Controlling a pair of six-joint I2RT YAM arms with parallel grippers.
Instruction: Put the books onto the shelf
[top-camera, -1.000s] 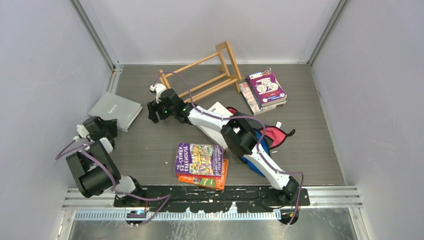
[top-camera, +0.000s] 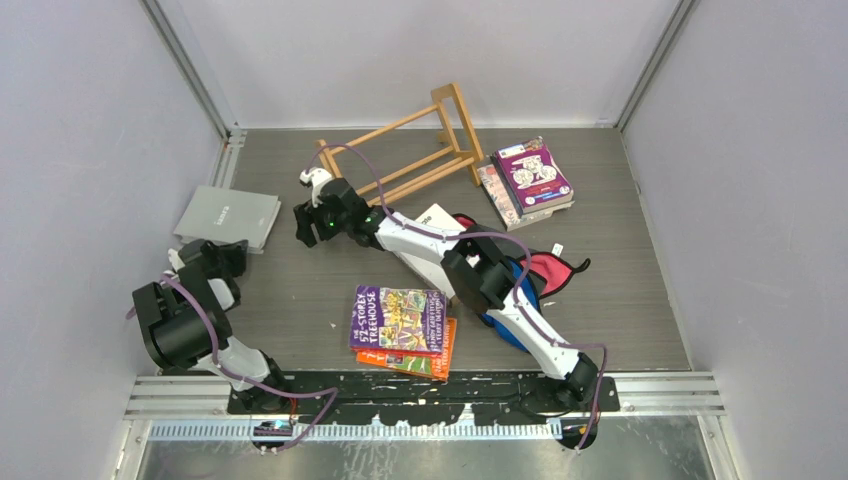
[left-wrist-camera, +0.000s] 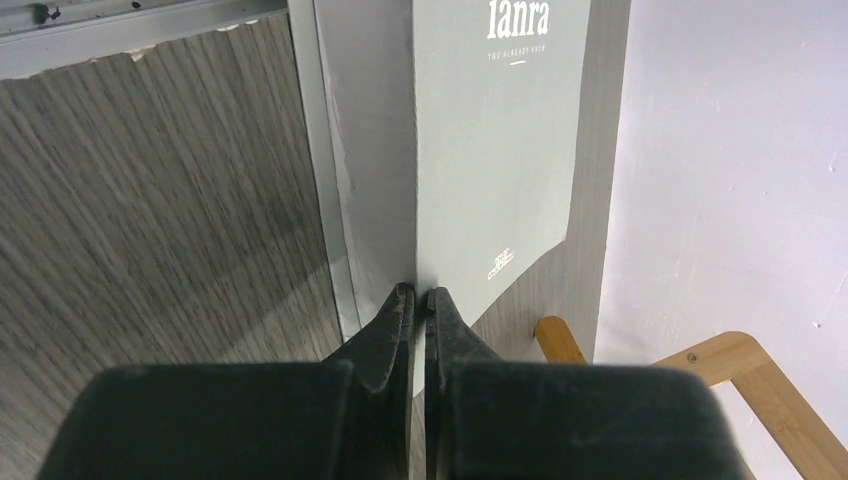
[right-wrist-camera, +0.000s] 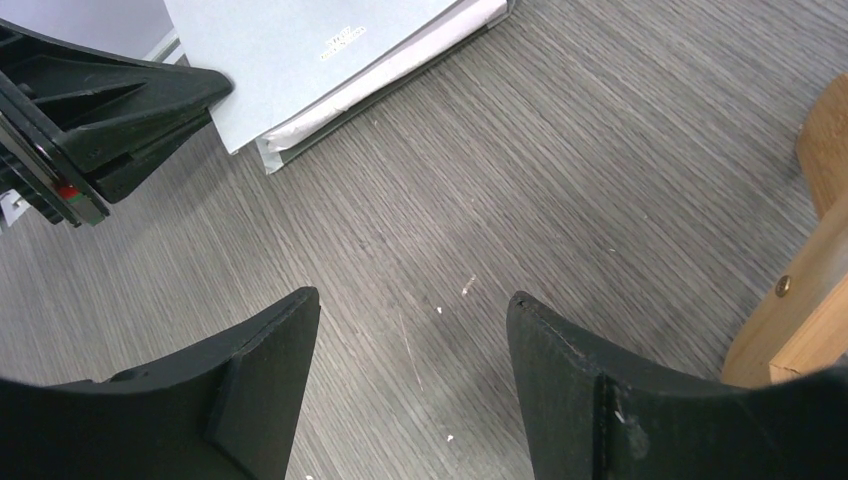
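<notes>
A grey file (top-camera: 228, 212) lies at the far left of the floor, its printed cover (left-wrist-camera: 500, 150) facing up and slightly lifted from the pages. My left gripper is shut on the edge of that cover, near one corner. In the top view my right gripper (top-camera: 306, 222) hangs over bare floor to the right of the file; its fingers (right-wrist-camera: 275, 370) stand wide apart with nothing between them. A purple book (top-camera: 398, 320) rests on an orange one (top-camera: 447, 350) at the front. Another purple book (top-camera: 535, 177) tops a pale one (top-camera: 496, 195) at the back right.
A wooden rack (top-camera: 400, 170) leans near the back wall, close to my right gripper. Under the right arm lie a white box-like item (top-camera: 432, 275) and a red and blue bag (top-camera: 552, 272). Floor is clear between the file and the front books.
My left gripper has moved right. The file has turned slightly. My right arm has stayed almost still.
</notes>
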